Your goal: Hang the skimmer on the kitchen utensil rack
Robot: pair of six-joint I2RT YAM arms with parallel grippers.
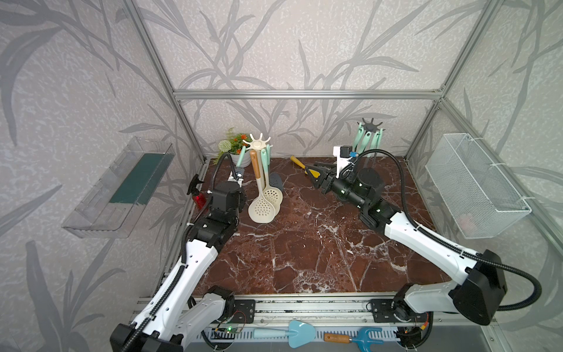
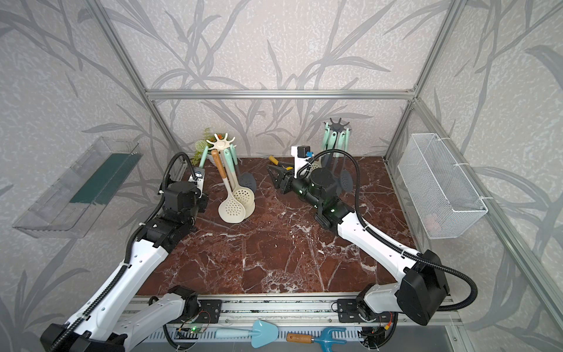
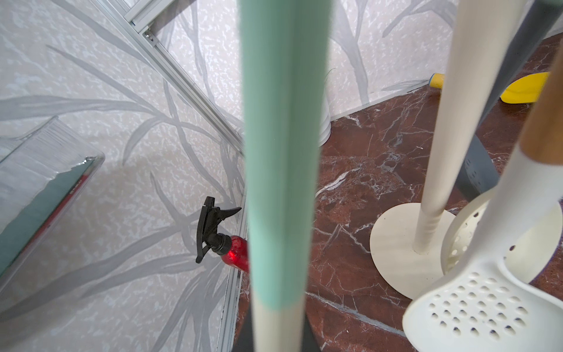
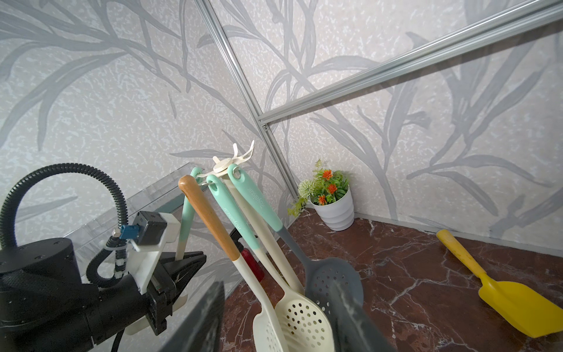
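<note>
The cream utensil rack (image 1: 257, 142) stands at the back left, its upper hooks (image 4: 223, 166) spread above a round base (image 3: 390, 249). Around it are a wooden-handled skimmer (image 1: 261, 208), a mint-handled skimmer (image 4: 302, 314) and a grey skimmer (image 4: 334, 281). My left gripper is shut around the cream shaft of another mint-handled utensil (image 3: 287, 152). That utensil's top loop is close to the rack's hooks; whether it sits on one I cannot tell, and its head is mostly hidden. Right of the rack, my right gripper is open, empty between its blurred fingers.
A second rack (image 2: 336, 126), dark with mint-handled tools, stands at the back right. A yellow shovel (image 4: 522, 302) lies near the back wall. A potted plant (image 4: 337, 208) and a red spray bottle (image 3: 236, 253) are by the left rack. A light blue trowel and a blue wooden-handled rake lie along the front edge.
</note>
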